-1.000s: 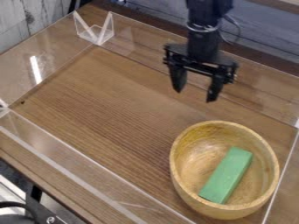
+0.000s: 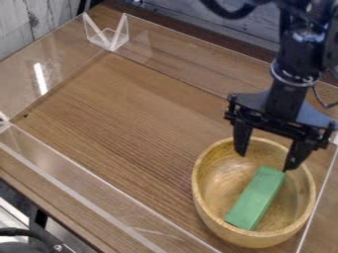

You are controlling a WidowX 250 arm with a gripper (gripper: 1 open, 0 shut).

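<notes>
My gripper point(image 2: 278, 140) hangs over the back rim of a round tan bowl point(image 2: 212, 192) at the lower right, its two dark fingers spread wide and open, with nothing visible between them. A green block point(image 2: 256, 198) lies inside the bowl, below and in front of the fingers, apart from them.
A clear plastic container point(image 2: 109, 30) stands at the back left of the wooden table point(image 2: 113, 128). The middle and left of the table are otherwise bare. A dark cable lies at the lower left edge.
My gripper has moved toward the front and right, from above the bare back of the table to over the bowl. The bowl and green block have not visibly moved.
</notes>
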